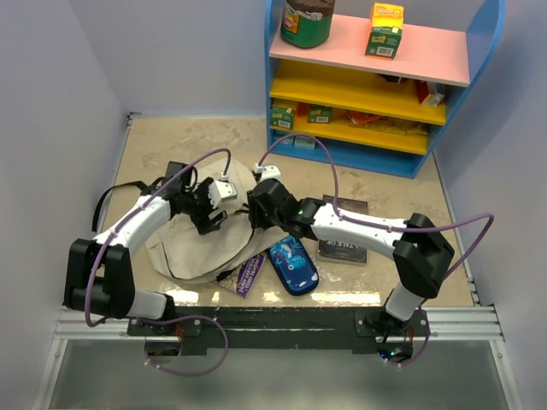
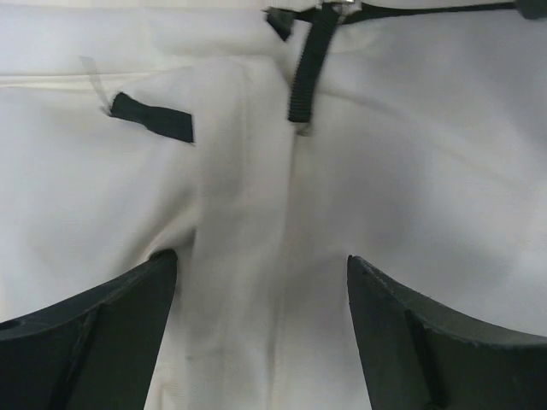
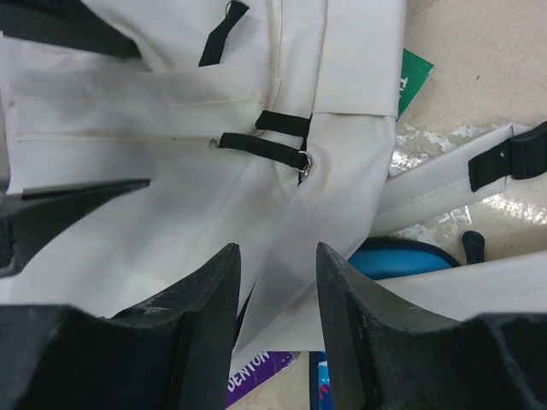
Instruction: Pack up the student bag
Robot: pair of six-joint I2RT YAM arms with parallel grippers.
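Note:
The cream cloth bag point(image 1: 192, 252) lies flat and creased on the left half of the table, with black zip pulls and straps. Over its middle, my left gripper is open; a raised fold of the cloth point(image 2: 239, 171) runs between its fingers. My right gripper is part open at the bag's right edge, its fingers on either side of the cloth rim. Beside that edge lies a blue pencil case point(image 1: 292, 266). A purple book point(image 1: 244, 275) pokes out from under the bag's front. Further right, a dark book point(image 1: 344, 249) is partly covered by my right arm.
A colourful shelf point(image 1: 367, 85) at the back holds small boxes, with a yellow-green box point(image 1: 385, 32) and a large jar point(image 1: 306, 24) on top. Both grippers are close together over the bag. Table to the far right is clear.

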